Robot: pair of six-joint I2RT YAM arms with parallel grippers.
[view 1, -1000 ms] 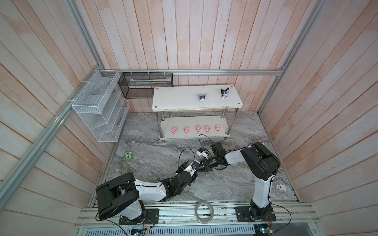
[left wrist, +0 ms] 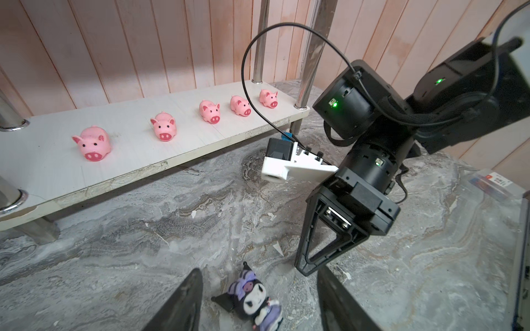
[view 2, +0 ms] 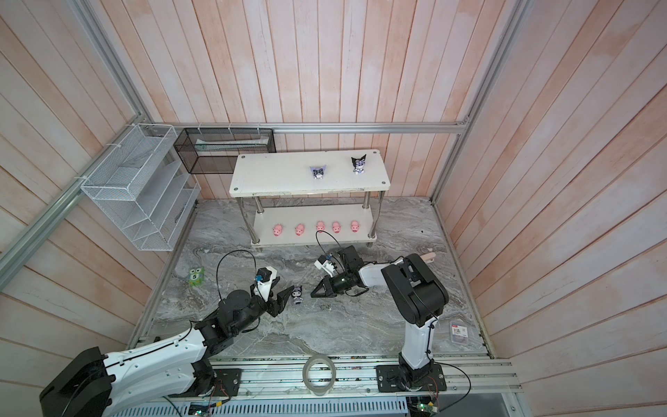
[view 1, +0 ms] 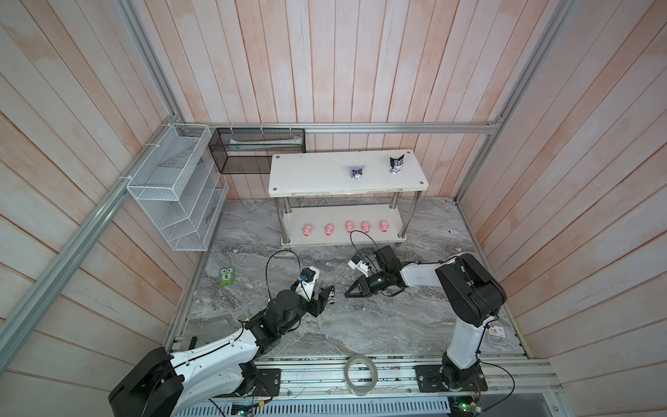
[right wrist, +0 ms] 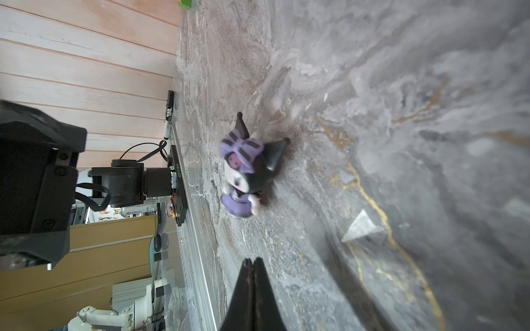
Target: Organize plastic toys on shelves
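A black-and-purple horned toy (left wrist: pixel 254 300) shows tilted between and beyond my left gripper's spread fingers. Its purple bow and white face are clear in the right wrist view, where the toy (right wrist: pixel 243 171) is apart from my right fingertips. My left gripper (view 1: pixel 325 303) stands open, just left of it; I cannot tell whether a finger touches it. On the other side, my right gripper (view 2: pixel 318 294) is shut, nothing showing between its fingertips. One similar dark toy (view 1: pixel 356 171) and another like it (view 1: pixel 396 164) stand on the upper shelf (view 1: pixel 312 173). Several pink pigs (left wrist: pixel 164 126) line the lower shelf (left wrist: pixel 49 127).
On the table's left lies a green toy (view 1: pixel 227 276). White wire baskets (view 1: pixel 166 184) hang by the left wall, with a black mesh basket (view 1: pixel 257 163) beside the shelf. A tape roll (view 1: pixel 360 375) rests at the front edge. Both grippers stand close together.
The left arm has swung back leftwards, away from the right gripper it overlapped a second ago. The dark toy has come into sight between the grippers. The right arm has shifted slightly.
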